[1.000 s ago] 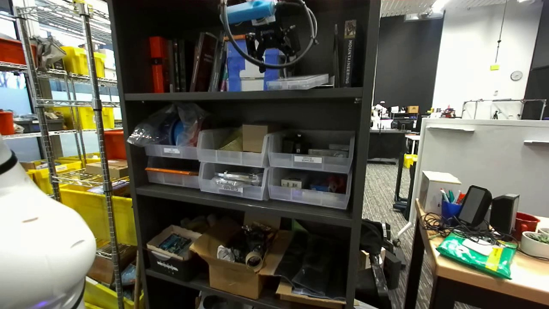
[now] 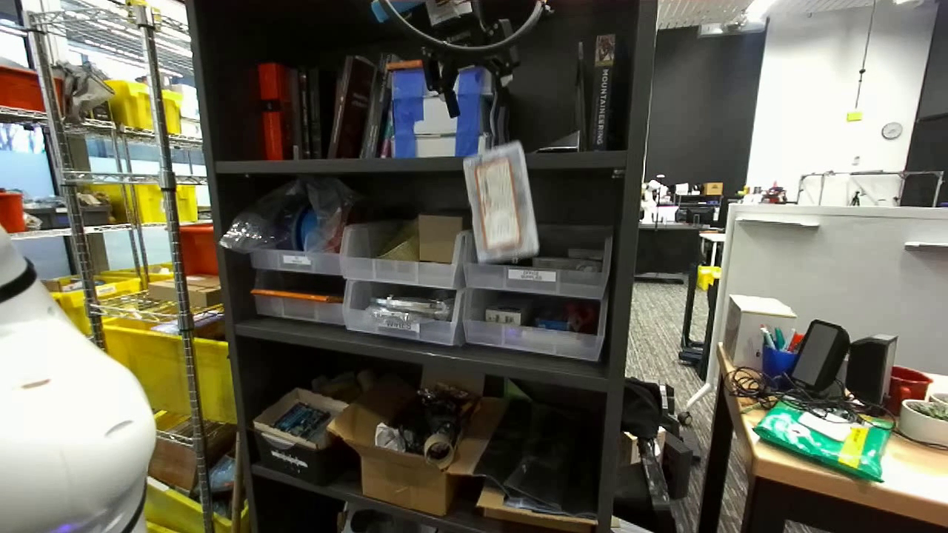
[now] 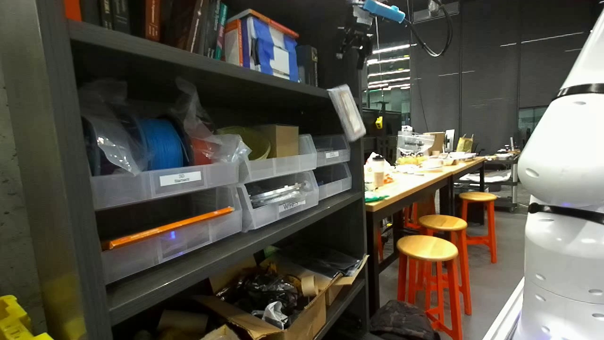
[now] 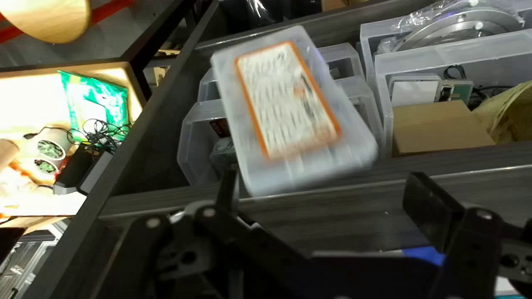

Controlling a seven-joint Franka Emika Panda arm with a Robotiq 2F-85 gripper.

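Note:
A flat clear plastic case (image 2: pixel 500 203) with an orange-edged label is in mid-air in front of the shelf, tilted and blurred by motion. In exterior view 2 the case (image 3: pixel 347 113) hangs just off the shelf's right end. Above it, by the top shelf, my gripper (image 2: pixel 466 84) stands apart from the case. In the wrist view the case (image 4: pixel 299 107) lies beyond the open fingers (image 4: pixel 431 211), and nothing is between them. Below the case is a clear bin (image 2: pixel 535 275) holding small items.
Books and a blue-and-white box (image 2: pixel 440 111) stand on the top shelf (image 2: pixel 355 166). More clear bins (image 2: pixel 404 311) fill the middle shelf, and open cardboard boxes (image 2: pixel 404 475) sit lower. A desk (image 2: pixel 853 475) is to the right.
One second ago the case lay flat on the top shelf, its front over the edge. Now it is off the shelf, lower and tipped steeply. My gripper has risen slightly.

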